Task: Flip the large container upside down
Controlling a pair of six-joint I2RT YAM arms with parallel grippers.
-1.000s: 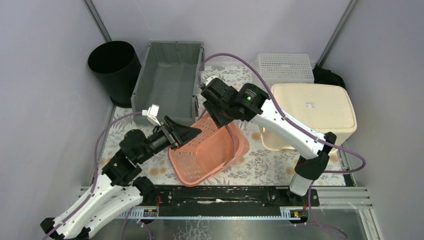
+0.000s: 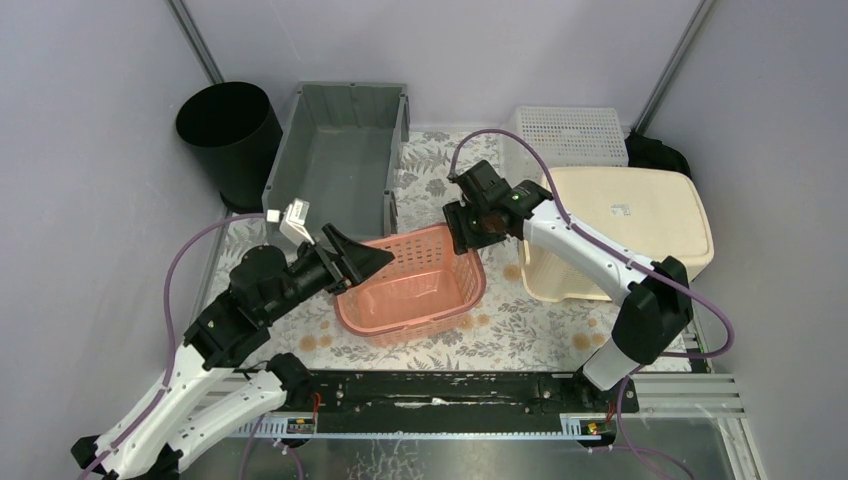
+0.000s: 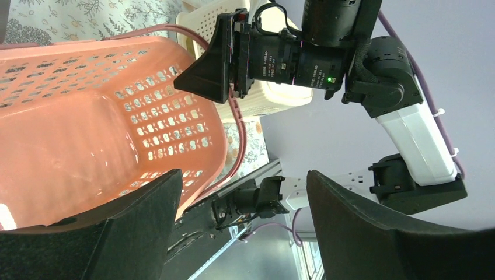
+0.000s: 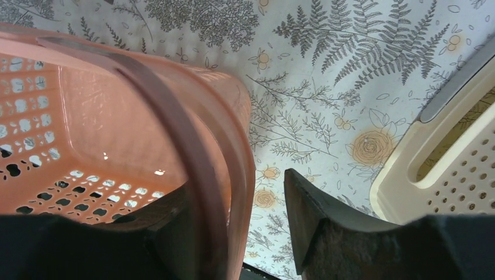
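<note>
A salmon-pink perforated basket (image 2: pixel 410 297) stands upright on the floral surface, its opening facing up and its handles lying along the rim. My left gripper (image 2: pixel 376 262) is open over the basket's left back part. In the left wrist view its two fingers (image 3: pixel 140 216) stand well apart with nothing gripped. At the back right corner is my right gripper (image 2: pixel 466 240). In the right wrist view the basket's rim and darker handle (image 4: pixel 198 181) run down beside the left finger, and a clear gap separates them from the right finger (image 4: pixel 321 227), so that gripper is open too.
Behind stand a grey bin (image 2: pixel 345 150) and a black bucket (image 2: pixel 230 140). A cream lidded box (image 2: pixel 630 220) is close on the right, with a white perforated basket (image 2: pixel 565 135) behind it. Bare surface shows at the front right.
The basket has turned from a skewed pose to a squarer one, and its handles have come down onto the rim. My right gripper moved right. The left shifted slightly left.
</note>
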